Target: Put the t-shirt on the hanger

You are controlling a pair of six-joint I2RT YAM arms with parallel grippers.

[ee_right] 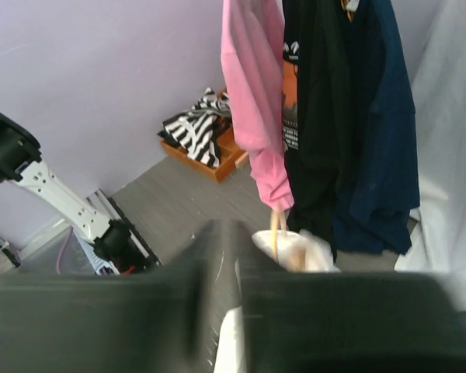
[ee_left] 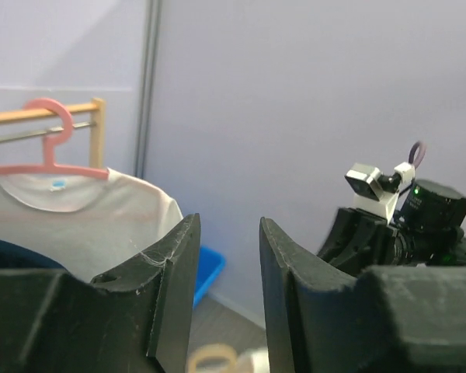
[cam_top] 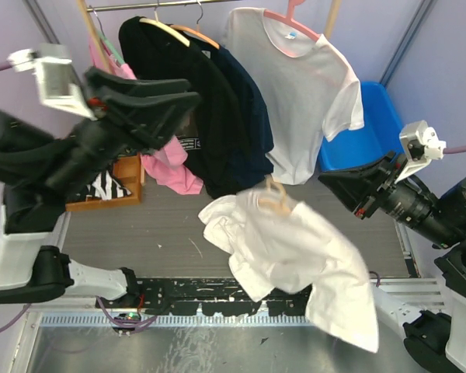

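The white T-shirt (cam_top: 295,272) is falling at the front middle, with the wooden hanger (cam_top: 273,203) at its collar, below and away from both grippers. My left gripper (cam_top: 188,105) is raised at upper left; in its wrist view the fingertips (ee_left: 188,233) stand apart with nothing between them. My right gripper (cam_top: 332,183) is at the right, above the shirt; its own wrist view shows blurred fingers, and the hanger and shirt show beyond them, low in that view.
A rail (cam_top: 140,6) carries pink, black, navy and white garments. A blue bin (cam_top: 373,116) stands back right, a wooden tray (cam_top: 101,202) with striped cloth at left. Grey floor (cam_top: 163,241) shows at front left.
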